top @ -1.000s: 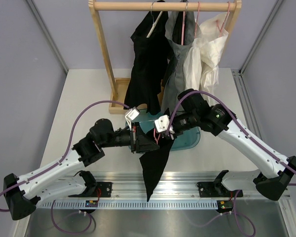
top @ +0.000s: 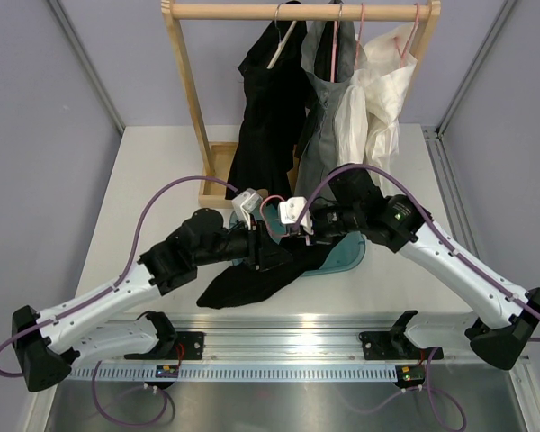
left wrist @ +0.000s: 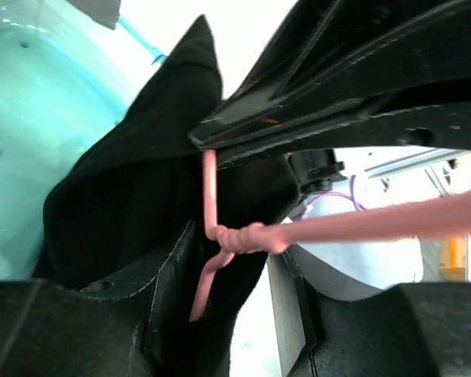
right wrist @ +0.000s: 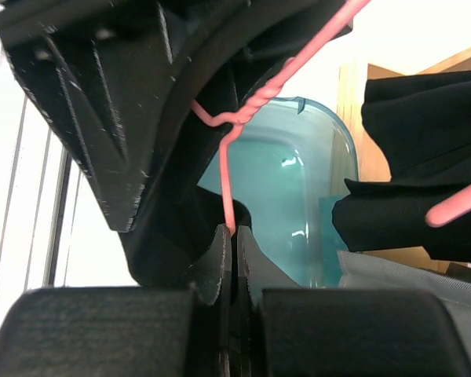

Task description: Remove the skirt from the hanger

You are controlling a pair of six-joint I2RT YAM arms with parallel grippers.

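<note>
The black skirt [top: 252, 281] hangs crumpled below both grippers, reaching left and right over the teal basket. Its dark cloth [left wrist: 102, 204] fills much of the left wrist view. A pink hanger [top: 268, 209] stands between the two arms, its twisted neck [right wrist: 247, 114] and one thin wire arm clear in the right wrist view. That wire runs into the closed tips of my right gripper. My left gripper has its fingers apart, with cloth and the hanger's other wire arm in the gap. Whether cloth is pinched at the right tips is hidden.
Behind the arms a wooden rack [top: 297, 12] carries several garments, among them a black one [top: 272, 99], a grey one [top: 322, 121] and a white one [top: 378, 99]. A teal basket [top: 346, 256] lies under the skirt. White table shows free on both sides.
The skirt's lower end has swung up from below and now spreads left, with cloth also showing at right. The hanger hook has tipped up and back. The left gripper has shifted slightly; the right barely moved.
</note>
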